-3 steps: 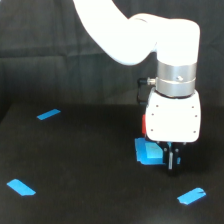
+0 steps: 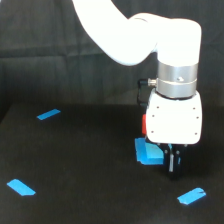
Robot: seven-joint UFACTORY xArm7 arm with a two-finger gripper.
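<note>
My gripper (image 2: 172,160) hangs below the white hand (image 2: 174,120) on the right side of the dark table, pointing down. Its dark fingers look narrow against the dark surface, and whether anything is between them is too small to tell. Just left of the fingers and apparently behind them is a blue object (image 2: 147,152), partly covered by the hand. A bit of something red (image 2: 144,125) shows at the hand's left edge; the rest of it is hidden.
Blue strips lie flat on the black tabletop: one at the back left (image 2: 48,114), one at the front left (image 2: 20,187) and one at the front right (image 2: 192,196). A dark curtain (image 2: 60,60) closes off the back. The table's middle looks clear.
My hand is slightly lower in the picture and a touch farther right than before. The blue strips have stayed in place.
</note>
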